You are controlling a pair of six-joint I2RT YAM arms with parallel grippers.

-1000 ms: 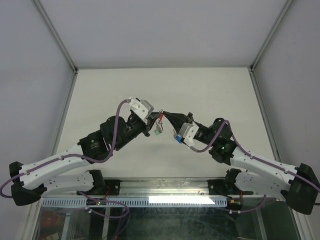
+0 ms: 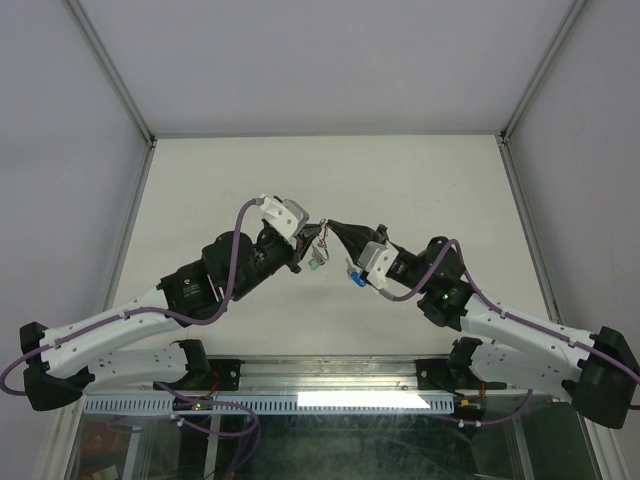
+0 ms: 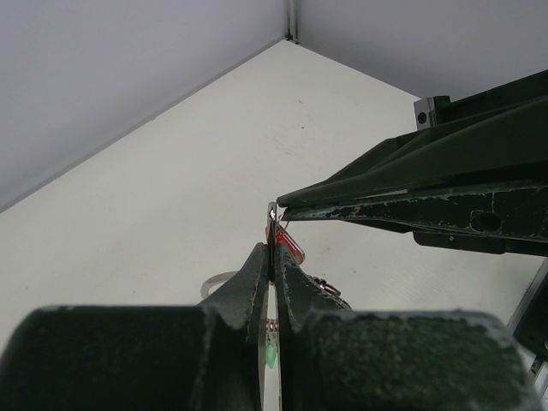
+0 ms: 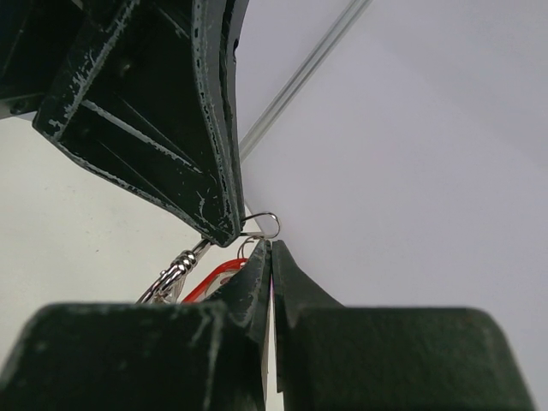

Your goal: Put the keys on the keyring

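My left gripper is shut on the metal keyring (image 4: 174, 276); its thin wire end (image 4: 272, 220) sticks out past the fingertips. Tight beside it, my right gripper is shut, with a thin loop running to its tips. From that loop a red key (image 3: 291, 246) seems to hang; the fingers partly hide it. Whether its loop is around the wire end or only against it, I cannot tell. Below the tips show a green key (image 2: 313, 265) and, to the right in the top view, a blue key (image 2: 357, 279).
The pale table (image 2: 230, 170) is bare around the two arms. Grey walls (image 2: 330, 65) bound it at the back and sides. Both grippers' tips almost touch, leaving little room between them.
The right gripper's tips have shifted very slightly to the right, and less red shows between the grippers in the top view. The left arm stands practically still.
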